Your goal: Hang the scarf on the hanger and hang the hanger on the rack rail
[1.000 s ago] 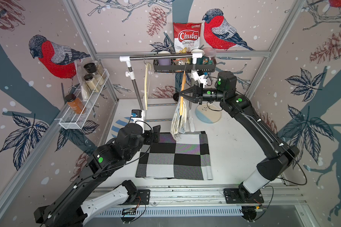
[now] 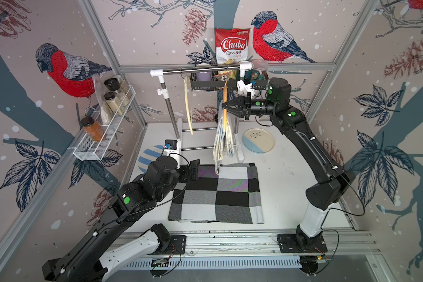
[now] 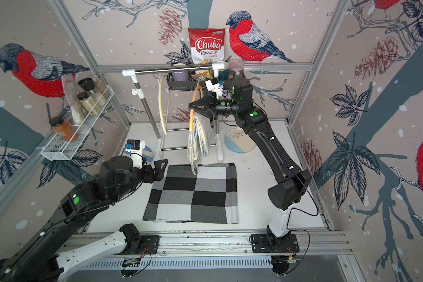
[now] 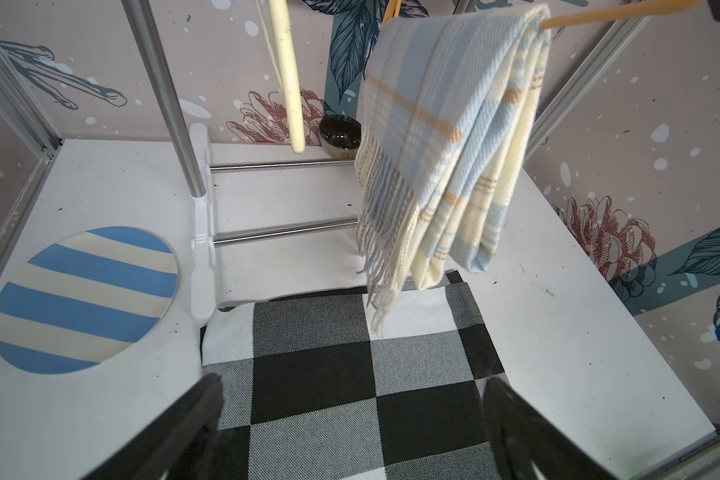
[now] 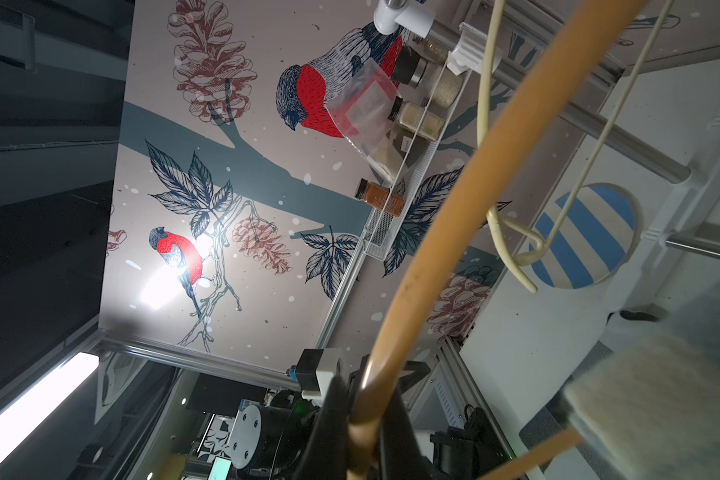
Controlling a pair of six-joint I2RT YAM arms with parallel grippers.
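A pale plaid scarf (image 4: pixel 448 160) with fringe is draped over the lower bar of an orange hanger (image 5: pixel 456 224), which is up at the rack's top bar (image 2: pixel 197 70). My right gripper (image 2: pixel 225 106) is shut on the orange hanger, above the scarf. A pale yellow hanger (image 4: pixel 288 80) hangs to the left on the rack. My left gripper stands open lower at the front left, apart from the scarf, with nothing between its fingers.
A checked cloth (image 2: pixel 216 197) lies on the table below. A striped plate (image 4: pixel 84 272) is at the left, another plate (image 2: pixel 258 140) behind at the right. A wire shelf with jars (image 2: pixel 94 152) is on the left wall; a loaded shelf is at the back.
My right gripper has risen slightly with the orange hanger and scarf, and its arm has shifted left since a second ago. The pale hanger has swung a little. The left arm is nearly still.
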